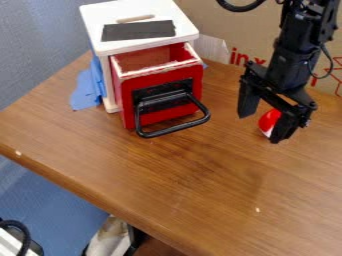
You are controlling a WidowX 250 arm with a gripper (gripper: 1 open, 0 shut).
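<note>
My black gripper hangs over the right part of the wooden table, its fingers spread open. Just behind and beneath it lies a red and white object, partly hidden by the fingers. Left of centre stands a red box with a black handle, its top section open, in front of a white piece with a dark strip on top.
Blue tape lies at the box's left. The table is clear in front. Its left edge drops off to a blue floor. A cardboard sheet backs the scene.
</note>
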